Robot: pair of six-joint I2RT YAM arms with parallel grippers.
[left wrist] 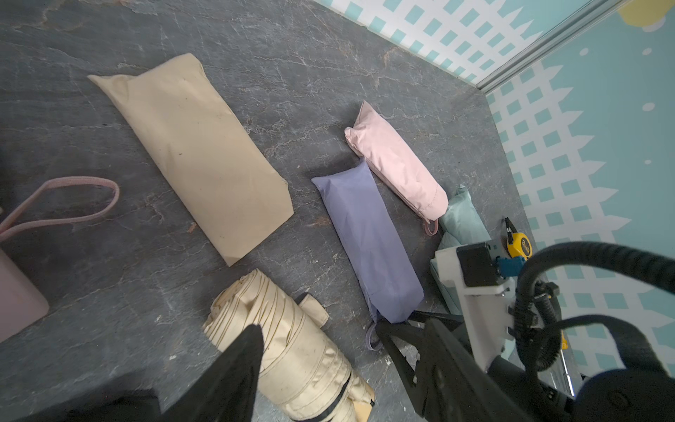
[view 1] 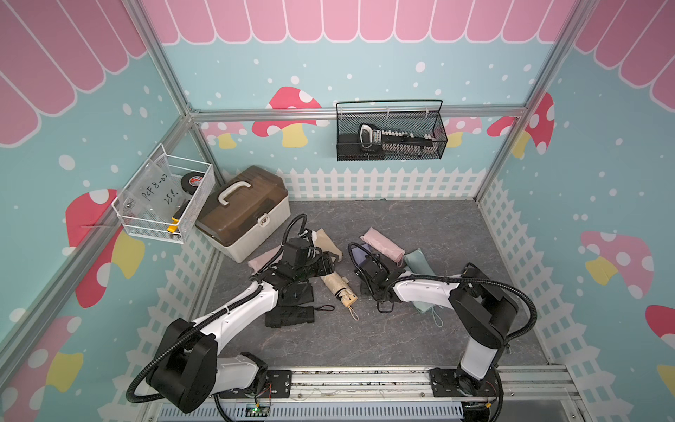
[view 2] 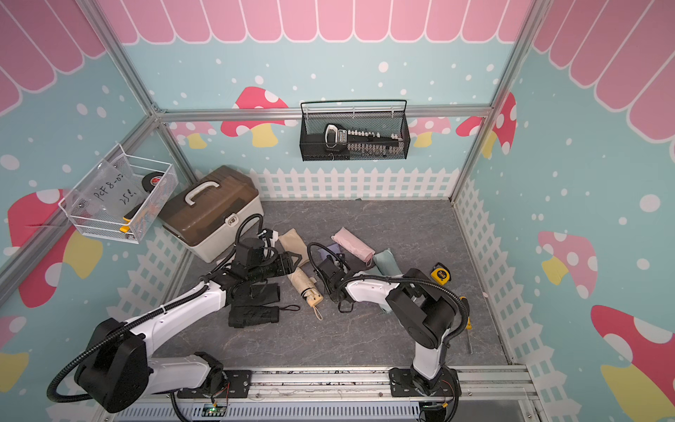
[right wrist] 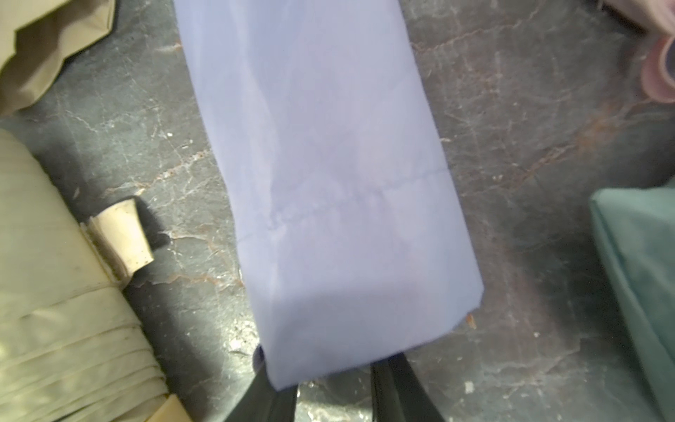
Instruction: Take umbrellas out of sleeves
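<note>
A lavender umbrella sleeve [right wrist: 337, 154] lies in the middle; my right gripper is at its near end, shut on it, its fingertips partly hidden under the fabric. My left gripper hangs open over the beige umbrella [left wrist: 295, 351], which lies out of a sleeve with folds showing. An empty-looking beige sleeve [left wrist: 197, 154] lies behind it. A pink sleeved umbrella [left wrist: 397, 161] and a teal one [view 2: 386, 263] lie to the right. Black umbrellas [view 1: 288, 316] lie at the front left, and a pink piece [left wrist: 14, 295] is at the left.
A lidded toolbox [view 1: 242, 211] stands at the back left. A tape measure [view 2: 441, 274] and another yellow-handled tool [view 2: 468, 323] lie at the right. A white basket [view 1: 165, 193] and a black basket [view 1: 390, 147] hang on the walls. The front middle floor is clear.
</note>
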